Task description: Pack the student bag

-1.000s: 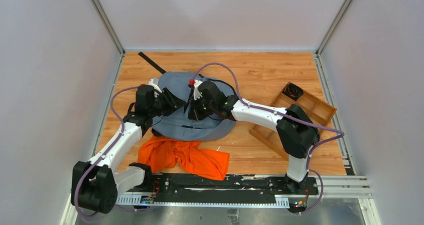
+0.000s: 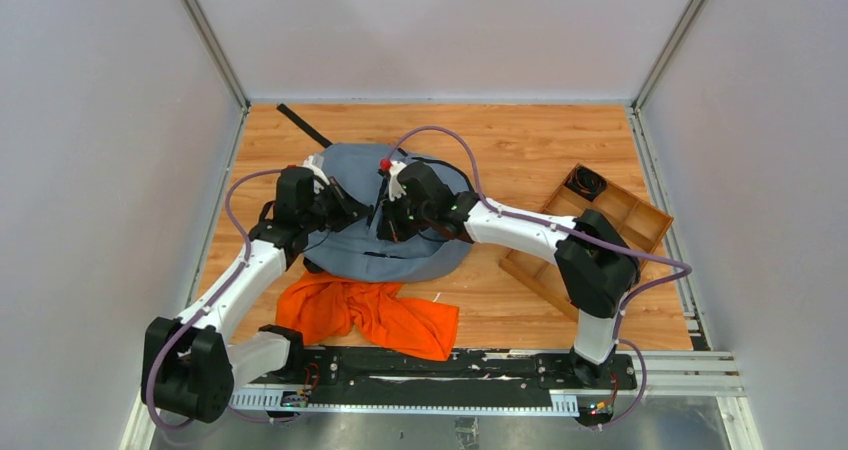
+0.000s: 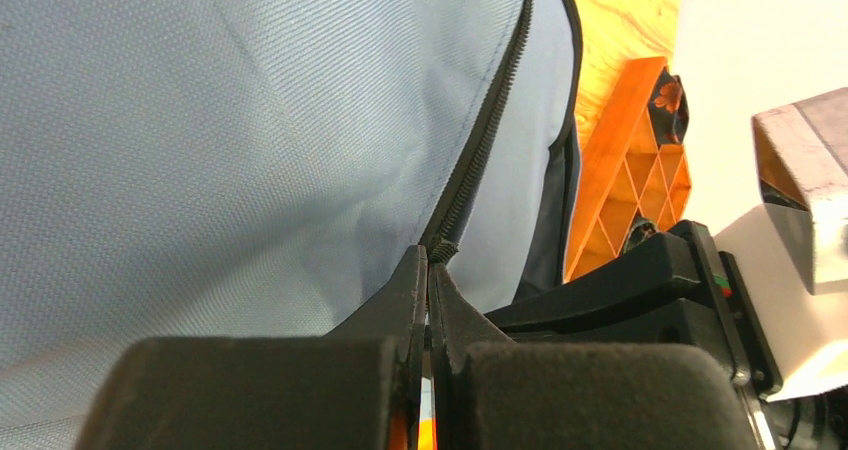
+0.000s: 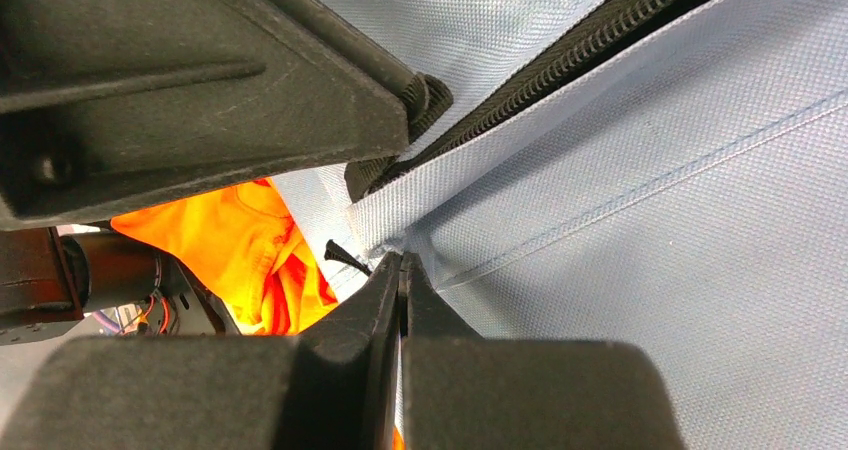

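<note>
The grey-blue fabric bag lies flat at the centre-left of the wood table, both grippers over it. In the left wrist view my left gripper is shut at the lower end of a dark zip; whether its tips pinch the zip end is unclear. My right gripper is shut against the bag fabric, just below the end of a zip seam, with a small dark tab beside its tips. The left gripper's body crosses the upper left of the right wrist view.
An orange cloth lies in front of the bag. A wooden compartment tray with a black coiled item stands at the right. Bare table shows behind the bag; white walls bound the sides and back.
My left gripper has shifted slightly over the bag toward the middle and its fingers have come together. The right arm has not visibly moved.
</note>
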